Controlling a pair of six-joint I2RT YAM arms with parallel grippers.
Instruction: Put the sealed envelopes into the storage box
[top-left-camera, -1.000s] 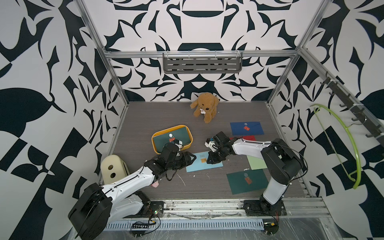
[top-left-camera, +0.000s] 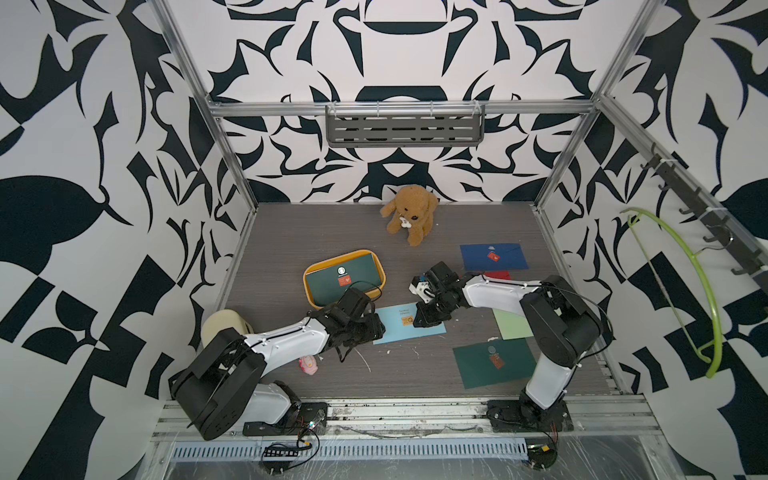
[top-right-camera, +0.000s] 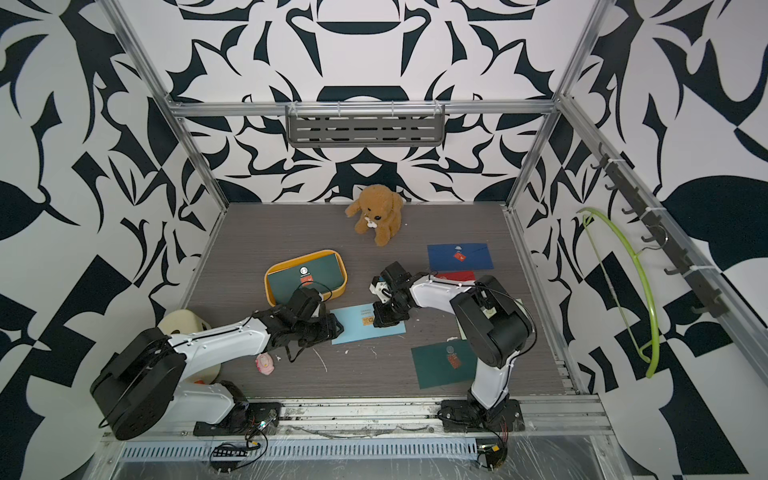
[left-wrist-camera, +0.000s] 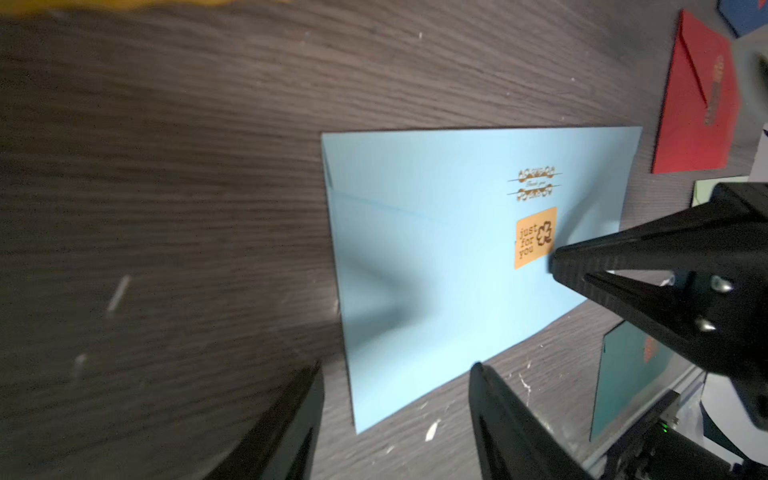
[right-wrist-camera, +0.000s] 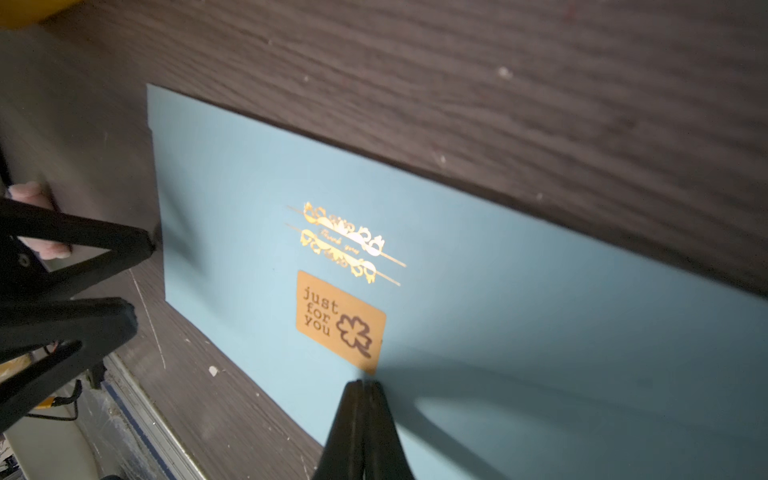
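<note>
A light blue envelope (left-wrist-camera: 448, 240) with an orange "just for you" sticker lies flat on the table between the two arms. At its left end my left gripper stands open, nothing between its fingers. My right gripper is shut, its fingertips over the envelope just by the sticker; no envelope edge shows between them. The yellow-rimmed storage box (top-left-camera: 309, 285) holds a dark green envelope (top-left-camera: 336, 277). On the right lie a navy envelope (top-left-camera: 512, 254), a red one (left-wrist-camera: 700, 96), a light green one (top-left-camera: 512, 324) and another dark green one (top-left-camera: 472, 372).
A brown plush dog (top-left-camera: 411, 212) sits at the back. A pink item (top-left-camera: 308, 365) and a cream object (top-left-camera: 224, 324) are near the left arm. Bare table (top-left-camera: 280, 232) lies behind the box and in front of the light blue envelope.
My left gripper came lower beside the light blue envelope's left end. The right arm and the envelopes look unmoved.
</note>
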